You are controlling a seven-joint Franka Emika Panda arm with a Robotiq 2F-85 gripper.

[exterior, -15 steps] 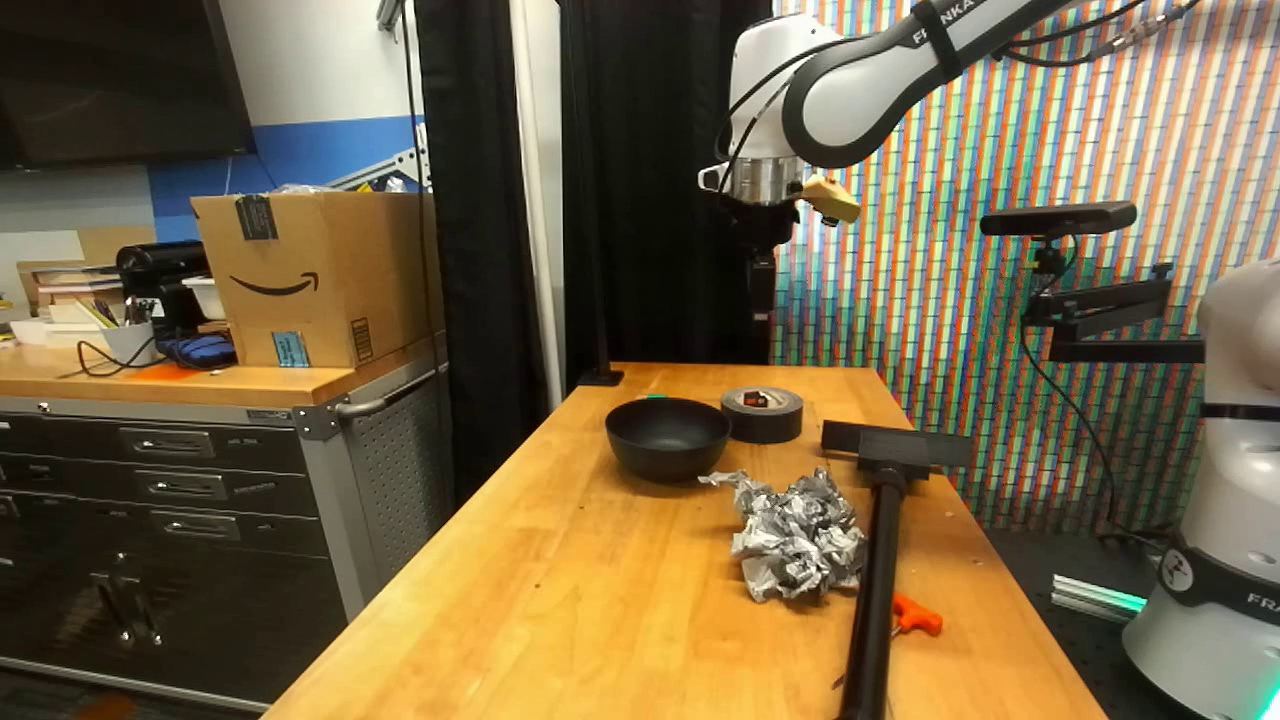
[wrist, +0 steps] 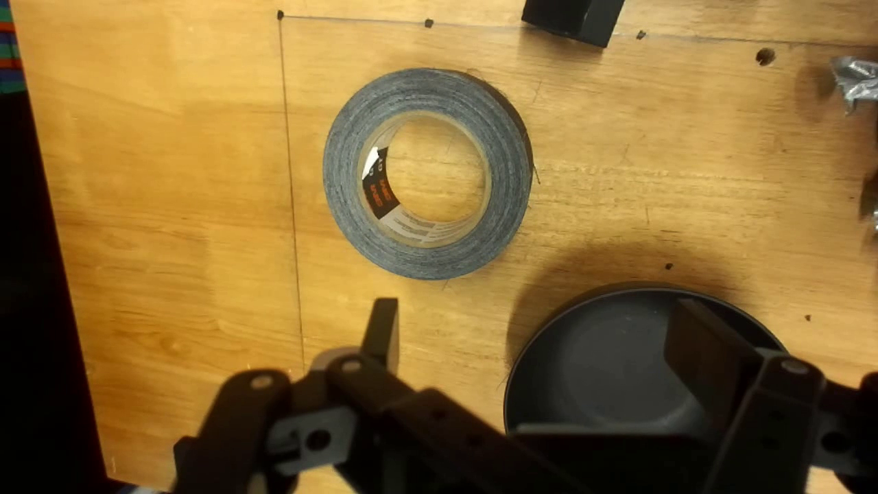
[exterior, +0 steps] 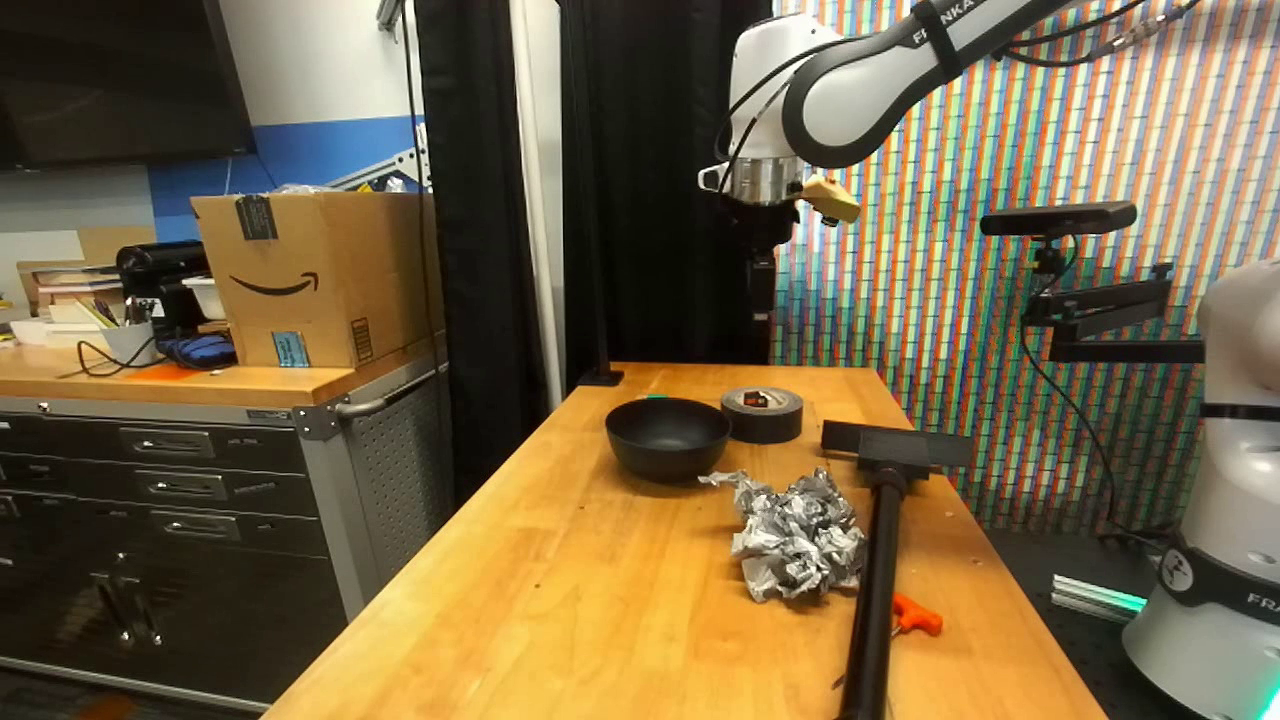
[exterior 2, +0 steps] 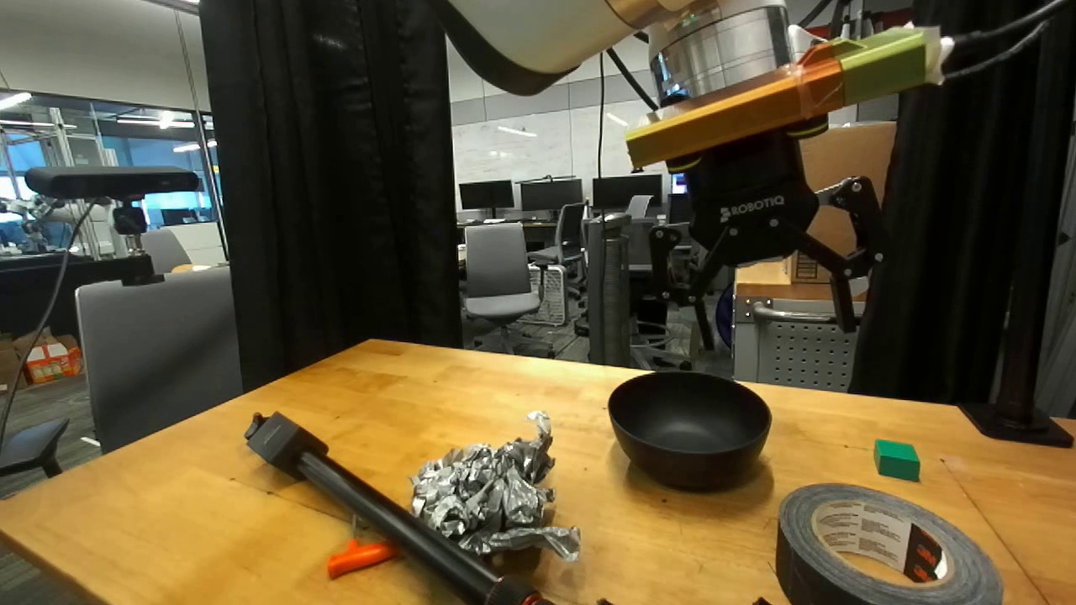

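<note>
High over the far end of the wooden table hangs my gripper (exterior 2: pixel 777 324), open, its fingers wide apart and nothing between them. A black bowl (exterior 2: pixel 686 444) stands upright on the table; in the wrist view the bowl (wrist: pixel 609 362) lies below the right finger (wrist: pixel 708 354). The roll of grey tape (wrist: pixel 346 181) lies flat, ahead of the fingers in that view. A small green block (exterior 2: pixel 896 460) sits by the tape and bowl; the wrist view does not show it. Crumpled silver foil (exterior: pixel 798 540) lies nearer the table's middle.
Along one side of the table lies a long black tool (exterior: pixel 882 564) with a wide head, close to the foil. An orange-handled item (exterior: pixel 918 616) pokes out beside it. A black pole base (exterior 2: pixel 1014 423) stands near the block. The table's front left (exterior: pixel 516 600) is bare.
</note>
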